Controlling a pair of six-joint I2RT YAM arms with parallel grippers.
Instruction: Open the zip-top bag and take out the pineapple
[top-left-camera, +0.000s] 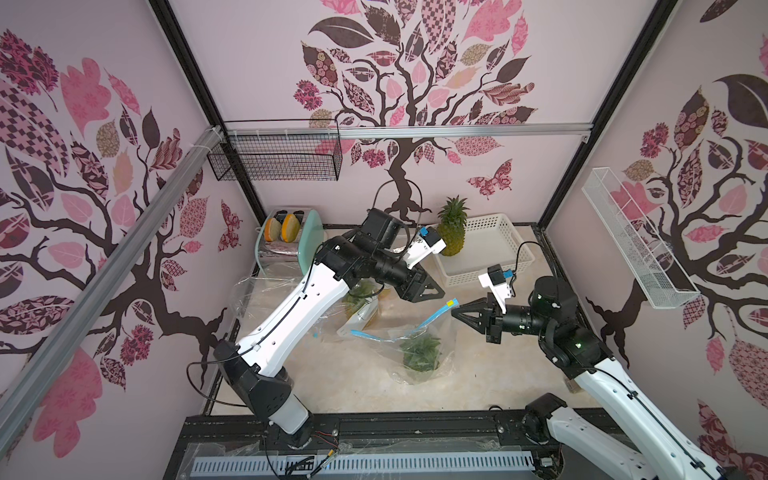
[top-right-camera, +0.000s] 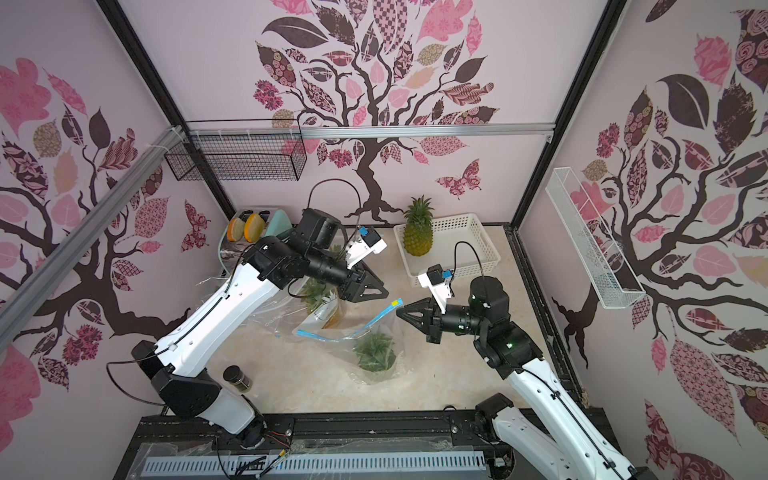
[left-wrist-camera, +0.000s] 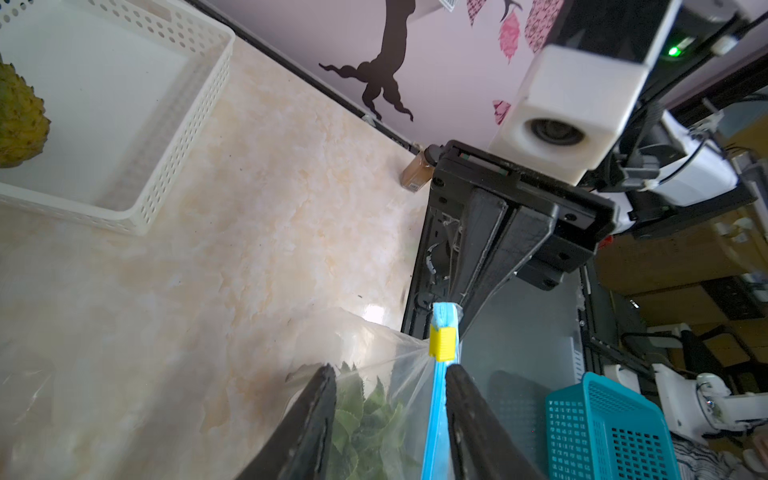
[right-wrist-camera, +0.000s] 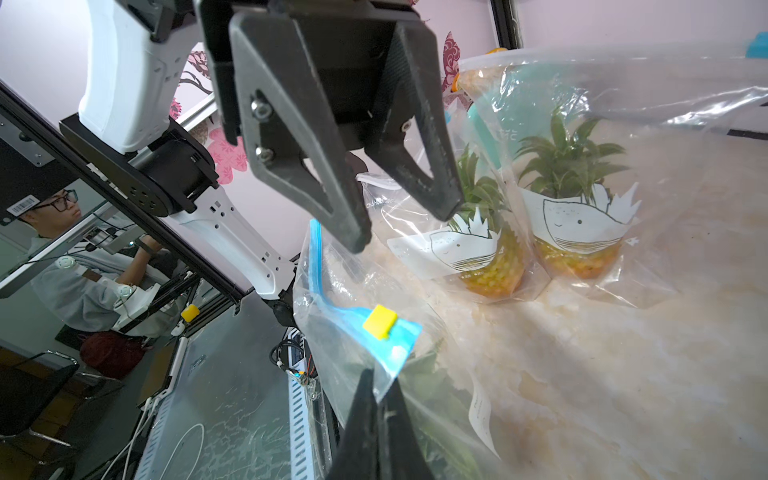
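The clear zip bag (top-left-camera: 392, 336) has a blue zip strip with a yellow slider (left-wrist-camera: 442, 344) at its right end. Inside it the pineapple's green leaves (top-left-camera: 421, 352) show through the film; its body is hidden. My right gripper is shut on the bag's corner beside the slider, and the strip is held up. My left gripper is open above the strip, with nothing gripped. In its wrist view the strip passes near the right-hand finger (left-wrist-camera: 460, 408); touching or apart I cannot tell.
Behind stands a white basket (top-right-camera: 484, 244) with an unbagged pineapple (top-right-camera: 417, 228). Two more bagged pineapples (right-wrist-camera: 580, 216) (right-wrist-camera: 488, 248) stand to the left, near a green rack (top-left-camera: 310, 240). A small jar (top-right-camera: 237, 378) sits front left. Table room is free at right.
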